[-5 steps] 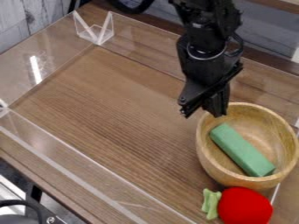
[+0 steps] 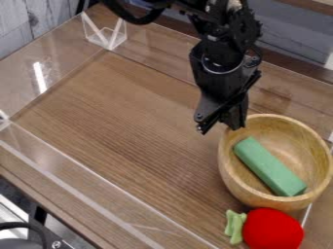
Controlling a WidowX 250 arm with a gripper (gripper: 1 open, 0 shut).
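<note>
My black gripper [image 2: 223, 124] hangs over the upper left rim of a wooden bowl [image 2: 298, 137], in the upper right of the camera view. It is shut, and nothing shows between its fingertips. A green block [image 2: 268, 166] lies in the bowl. Just below the bowl, a red tomato-like object [image 2: 272, 230] with a green leafy top sits at the bottom right edge.
The wooden table [image 2: 107, 124] is clear across the left and middle. A small white wire-like stand [image 2: 107, 34] is at the back left. A low wall or ledge runs along the back right.
My gripper and arm have shifted slightly to the left over the last second. The bowl, green block and red object have not visibly moved.
</note>
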